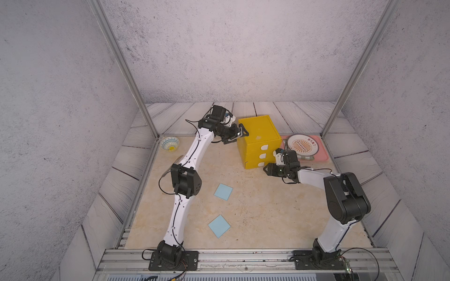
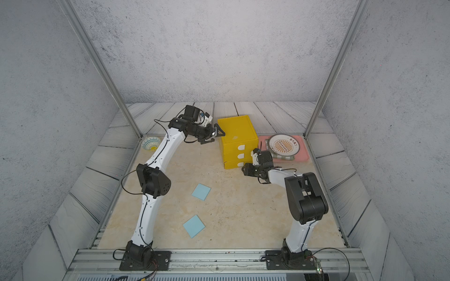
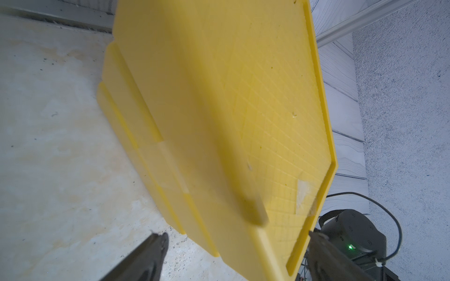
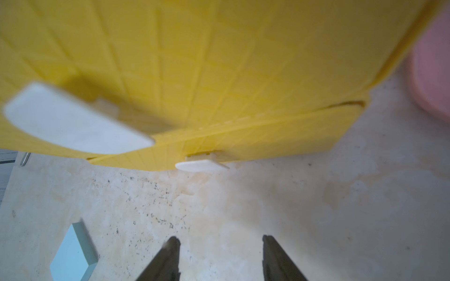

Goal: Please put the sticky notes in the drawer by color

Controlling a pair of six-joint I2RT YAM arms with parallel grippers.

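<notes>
A yellow drawer cabinet [image 1: 258, 128] stands at the back middle, its drawers shut, with white tabs [image 1: 264, 147] down the front. My left gripper is open, its fingers astride the cabinet's upper left edge; I cannot tell if they touch it. Low in front of the cabinet my right gripper is open, with nothing between its fingers. A white tab [image 4: 201, 165] on the lowest drawer lies just beyond it. Two light blue sticky note pads, a far one [image 1: 223, 191] and a near one [image 1: 219, 226], lie left of the table's middle.
Right of the cabinet, close to my right arm, a round plate [image 1: 302, 144] sits on a pink tray [image 1: 322, 152]. A patterned bowl [image 1: 169, 143] stands at the back left. The front right of the table is clear.
</notes>
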